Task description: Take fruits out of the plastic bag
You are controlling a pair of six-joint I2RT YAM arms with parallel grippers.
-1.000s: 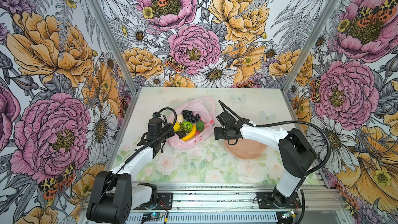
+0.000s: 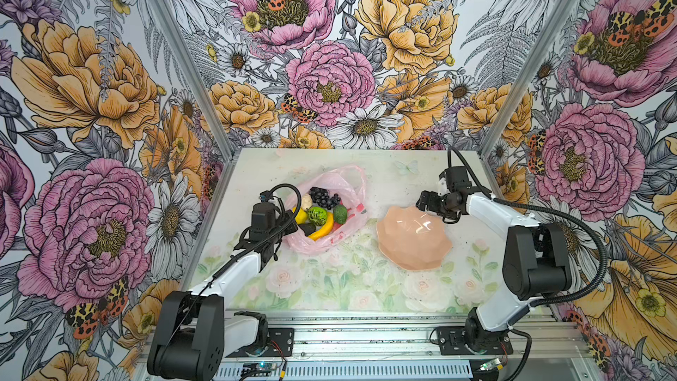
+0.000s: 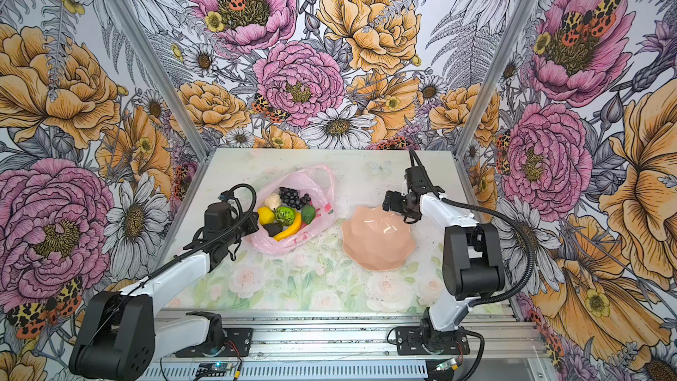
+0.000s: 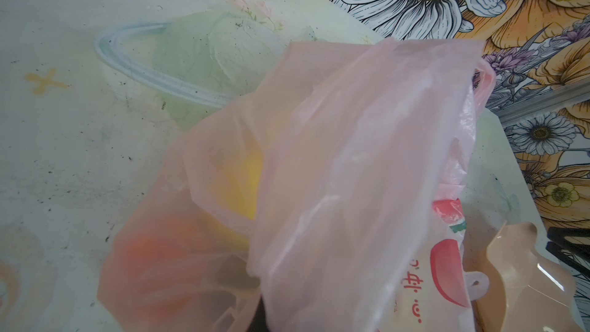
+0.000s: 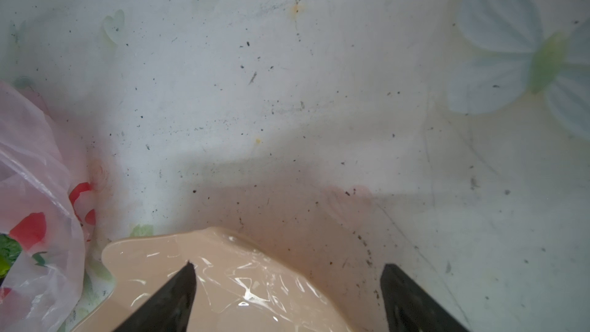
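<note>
The pink plastic bag point(image 2: 363, 194) lies with its mouth spread toward the cameras. Inside sit black grapes point(image 2: 321, 197), a patterned green fruit point(image 2: 317, 216), another green fruit point(image 2: 340, 213), a banana point(image 2: 322, 228), a yellow fruit point(image 3: 266, 214), a pale round one point(image 3: 272, 201) and a dark one point(image 3: 272, 229). At its left edge, my left gripper point(image 2: 293, 228) is shut on the bag's film, which gathers at a dark fingertip point(image 4: 260, 319); most of that gripper is hidden. My right gripper is open and empty, above the back right rim of the peach bowl point(image 5: 215, 289).
The bowl point(image 2: 412, 243) appears empty, standing right of the bag with a narrow strip of table between them. Bare tabletop point(image 5: 295, 116) stretches behind the bowl. Patterned walls enclose the table's back and sides.
My right gripper has moved right and back, from beside the bag to the bowl's back right side, uncovering the bowl. The left arm holds its place, and the bag looks much the same.
</note>
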